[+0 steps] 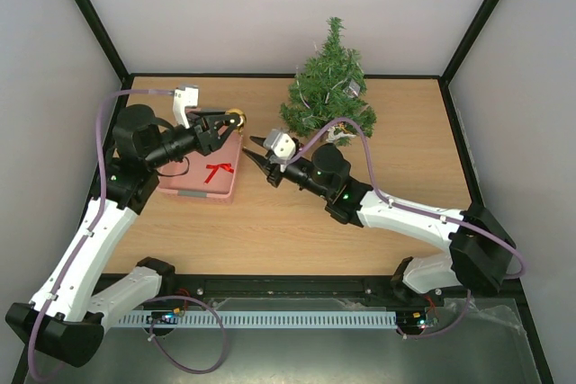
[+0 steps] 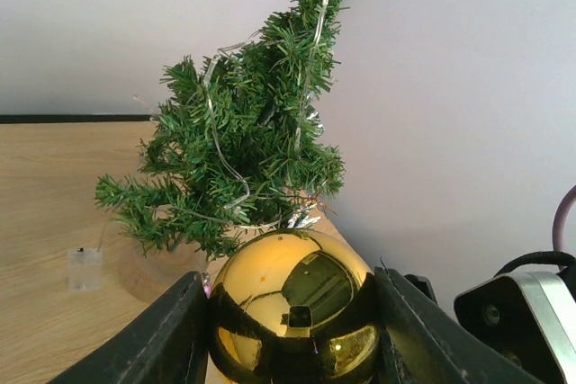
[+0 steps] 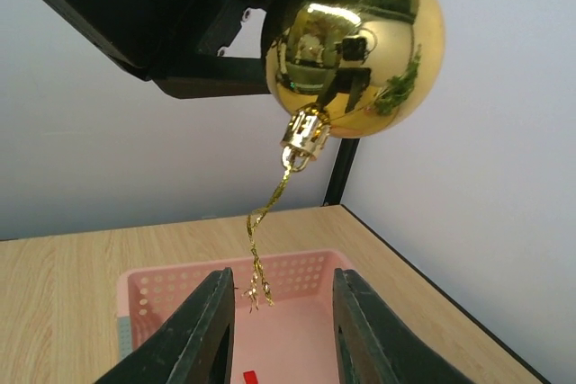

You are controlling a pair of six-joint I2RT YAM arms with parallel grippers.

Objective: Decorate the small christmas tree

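A shiny gold ball (image 2: 292,299) is clamped between the fingers of my left gripper (image 1: 231,123), above the pink basket. In the right wrist view the same gold ball (image 3: 360,51) shows its cap, with a thin gold loop (image 3: 258,249) dangling below. My right gripper is part open and faces the ball from the right. The loop's end hangs in line with the gap between its fingers, and nothing shows gripped there. At the back of the table stands the green Christmas tree (image 1: 328,87), strung with a clear light wire.
The pink basket (image 1: 200,188) sits at the left of the table, holding a red ribbon bow (image 1: 219,171). A small clear block (image 2: 85,269) lies by the tree's base. Bare wooden table (image 1: 261,236) spreads across the front and right.
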